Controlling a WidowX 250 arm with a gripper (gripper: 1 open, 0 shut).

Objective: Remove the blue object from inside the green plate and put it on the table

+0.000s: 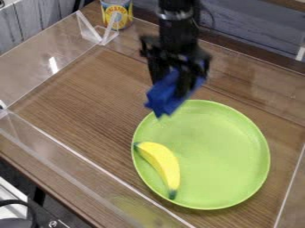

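Note:
My gripper point(176, 73), blurred, is shut on the blue object point(170, 93). Both hang above the upper left rim of the green plate point(233, 160). The object's upper part is hidden between the dark fingers, and its lower end points down towards the rim. A yellow banana point(160, 167) lies in the plate on its left side.
Bare wooden table point(78, 102) stretches to the left of the plate and behind it. A can point(116, 13) stands at the far left corner beside a whitish clear piece point(98, 34). A dark cable point(24, 207) shows at the lower left.

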